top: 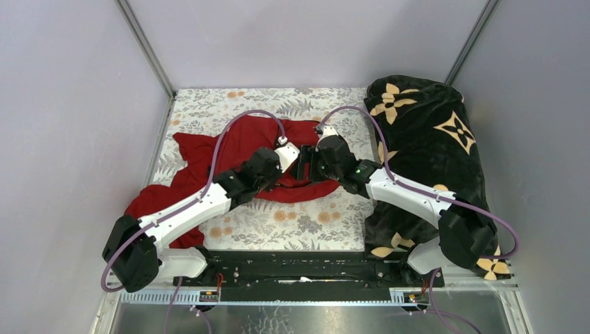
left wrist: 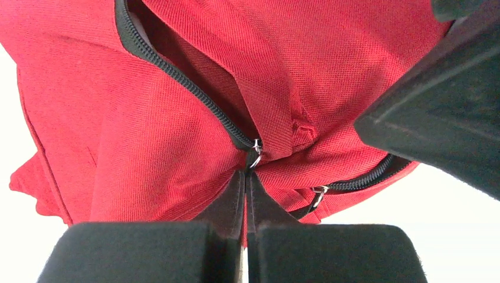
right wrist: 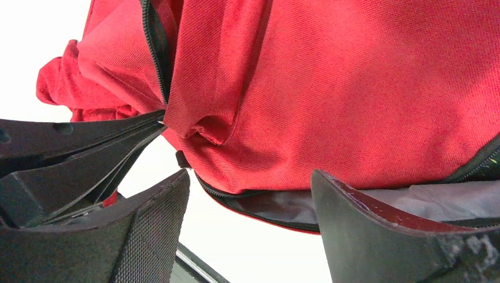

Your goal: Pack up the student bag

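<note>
A red cloth bag [top: 243,132] lies crumpled on the floral mat. In the left wrist view, a black zipper [left wrist: 183,79] ends at a metal pull [left wrist: 256,150], where my left gripper is shut, its tips at the pull tab. The right wrist view shows those tips at that zipper's lower end, beside a folded red flap [right wrist: 206,76]. My right gripper stands open to the right of the left one, above the bag; a second zipper [right wrist: 236,194] with a pale lining [right wrist: 401,197] runs along the bag's lower edge.
A black blanket with tan flowers [top: 431,118] covers the right side of the work area. Bare floral mat [top: 292,229] shows in front of and behind the bag. Walls close in the left, back and right.
</note>
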